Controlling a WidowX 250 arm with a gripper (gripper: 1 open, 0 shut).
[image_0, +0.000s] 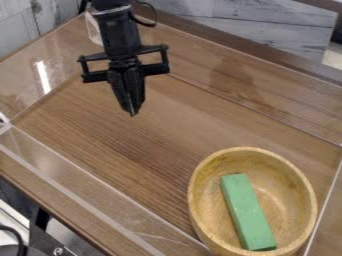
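Observation:
A black robot gripper (130, 101) hangs over the upper left of the wooden tray, its narrow fingers pointing down and shut, with nothing visible between them. A green rectangular block (246, 210) lies inside a pale yellow bowl (207, 180) at the lower right, well apart from the gripper.
The wooden surface (134, 160) is bare through the middle, bordered by raised, clear-looking edges at the left and front. A pale marbled wall (267, 25) runs along the back. Black cables show at the lower left corner.

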